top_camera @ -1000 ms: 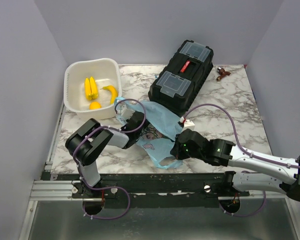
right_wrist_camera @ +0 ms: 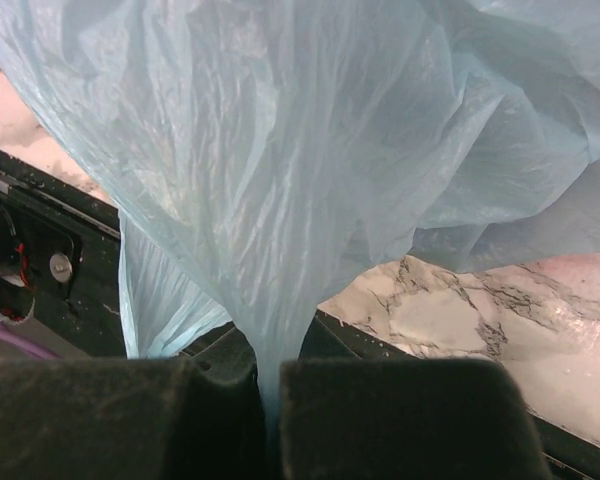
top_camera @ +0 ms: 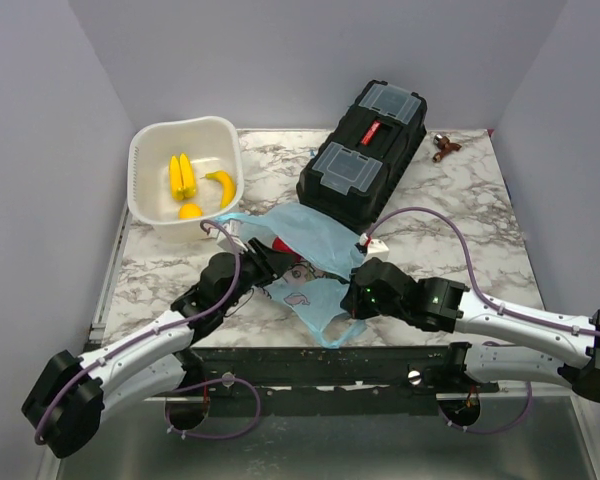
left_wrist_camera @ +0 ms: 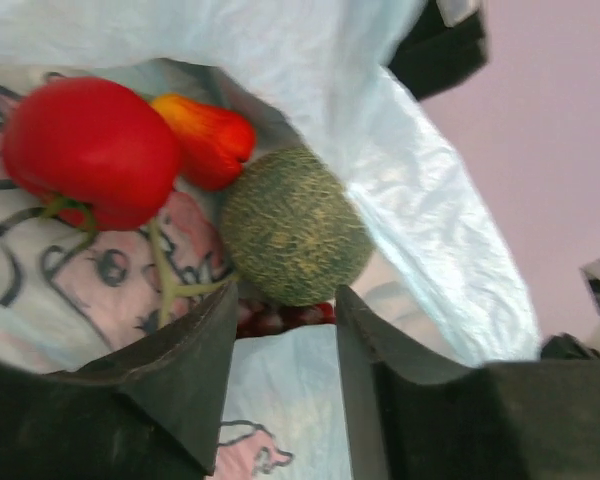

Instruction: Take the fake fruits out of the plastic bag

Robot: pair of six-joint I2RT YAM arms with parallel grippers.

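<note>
The light blue plastic bag (top_camera: 315, 230) lies crumpled on the marble table. Inside, seen in the left wrist view, are a red tomato-like fruit (left_wrist_camera: 90, 150), an orange-red pepper (left_wrist_camera: 205, 140), a dark green round fruit (left_wrist_camera: 295, 225) and some dark red pieces (left_wrist_camera: 280, 318). My left gripper (top_camera: 277, 262) is at the bag's left opening, its fingers part open just short of the fruits, with none held. My right gripper is shut on the bag, whose gathered film runs down between its fingers.
A white bin (top_camera: 150, 180) at the back left holds bananas, other yellow fruit and an orange. A black toolbox (top_camera: 375, 130) stands behind the bag. A brown object (top_camera: 445, 147) lies at the back right. The right of the table is mostly clear.
My left arm has drawn back leftward and toward the front from deeper over the bag. The right arm holds still.
</note>
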